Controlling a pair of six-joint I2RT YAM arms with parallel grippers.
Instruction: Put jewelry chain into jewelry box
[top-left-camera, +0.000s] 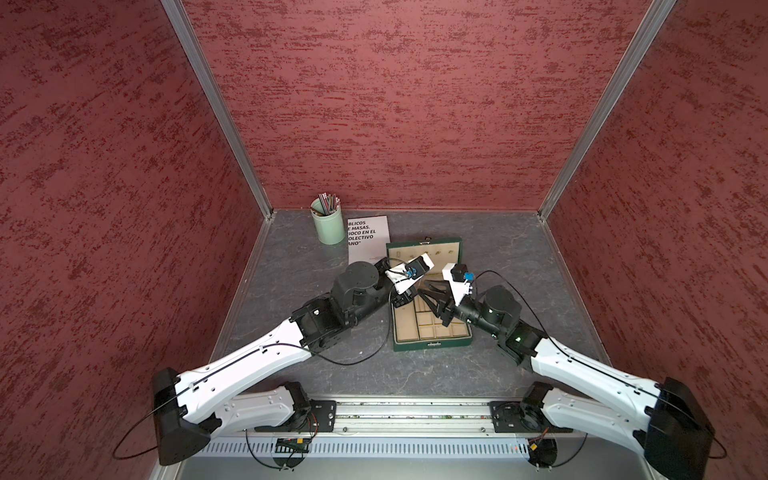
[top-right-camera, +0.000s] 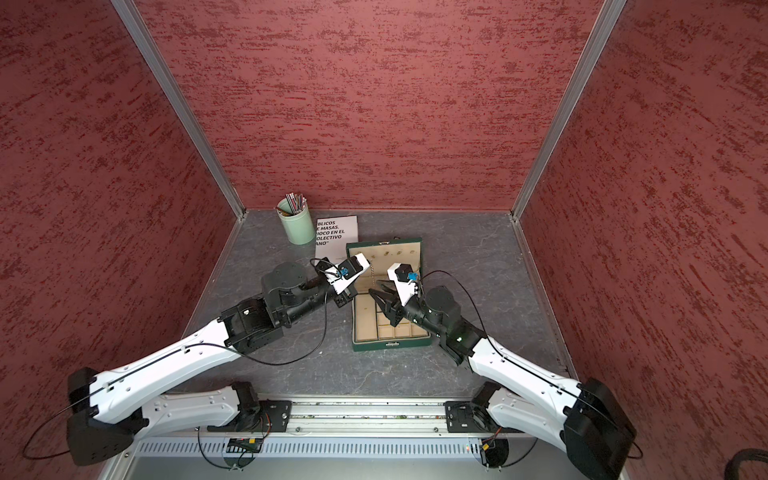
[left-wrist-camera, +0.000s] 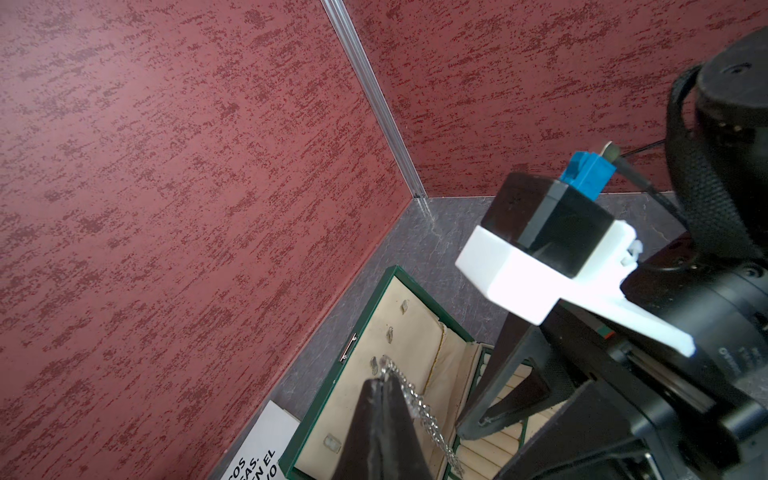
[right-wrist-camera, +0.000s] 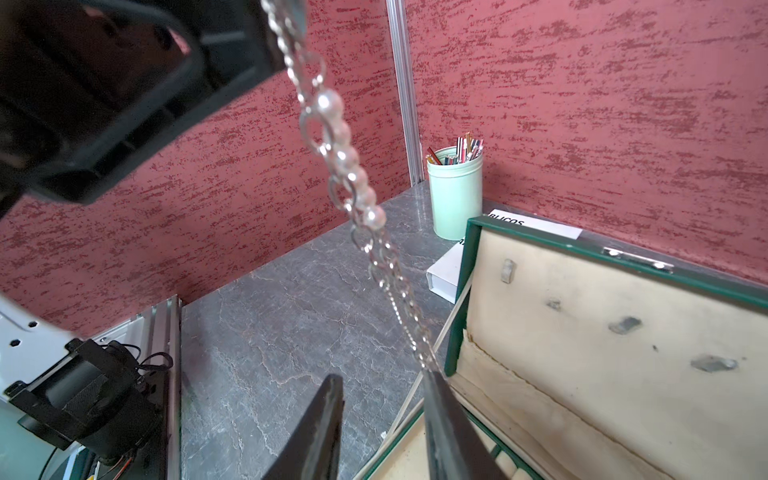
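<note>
A silver chain with pearl beads (right-wrist-camera: 352, 176) hangs from my left gripper, which is shut on it high over the open green jewelry box (top-left-camera: 432, 344). The box has beige lining, compartments and a raised lid (right-wrist-camera: 608, 336). My right gripper is part open beside the chain's lower part, which runs down near its fingertips; I cannot tell whether it touches them. In both top views the grippers are close together over the box.
A mint cup of pencils (top-left-camera: 328, 226) and a printed book (top-left-camera: 367, 240) stand behind at the left. The table around the box's sides is clear.
</note>
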